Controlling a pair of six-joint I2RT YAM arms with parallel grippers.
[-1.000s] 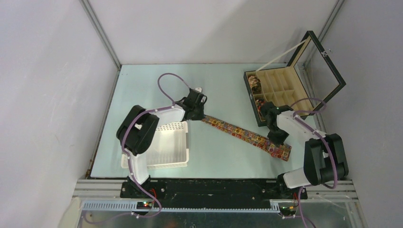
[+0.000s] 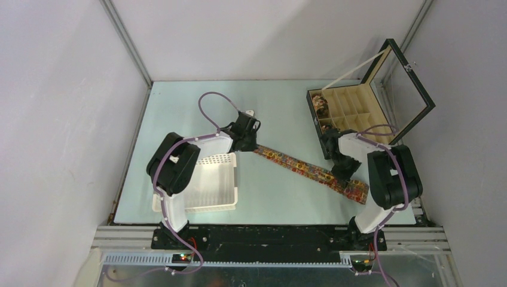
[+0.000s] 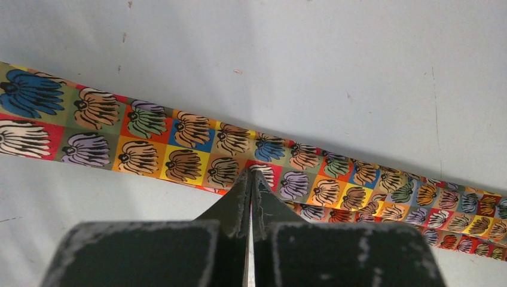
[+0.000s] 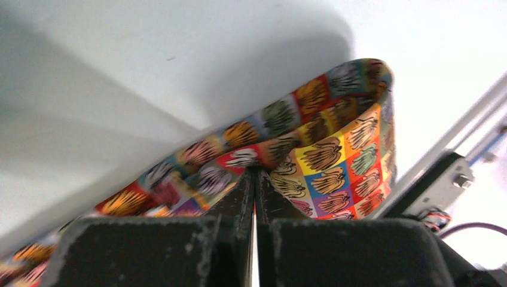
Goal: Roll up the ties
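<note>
A patterned tie (image 2: 293, 164) with a colourful print lies diagonally across the table. In the left wrist view, my left gripper is shut with its tips on the narrow folded stretch of the tie (image 3: 191, 131). At the tie's wide right end, my right gripper is shut, its tips against the fabric (image 4: 335, 167), which lies in bunched, doubled layers beside it; whether any cloth is between the fingers does not show.
An open wooden box (image 2: 353, 101) with compartments, some holding rolled items, stands at the back right, close to my right arm. A white basket (image 2: 227, 197) sits at the front left. The middle front of the table (image 2: 278, 203) is clear.
My right arm has swung leftward along the tie's wide end, and that end has shifted slightly toward the front. The left arm has stayed still.
</note>
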